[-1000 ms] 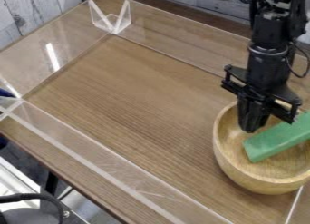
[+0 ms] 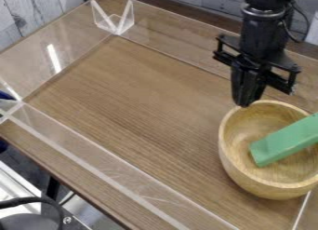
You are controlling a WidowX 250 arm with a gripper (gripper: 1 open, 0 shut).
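My gripper [image 2: 245, 88] is black and hangs at the upper right of the camera view, just above the back rim of a tan round bowl [image 2: 245, 178]. It looks shut, with nothing visible between its fingers. A green block [image 2: 282, 142] lies tilted inside the bowl, its right end reaching toward the rim at the edge of the view.
The wooden table [image 2: 125, 131] is mostly bare on the left and middle. A small clear plastic object [image 2: 113, 18] sits near the back left. Dark cables [image 2: 32, 208] lie off the table's edge at the lower left.
My gripper has risen up and away from the bowl. The bowl and the green block look unmoved.
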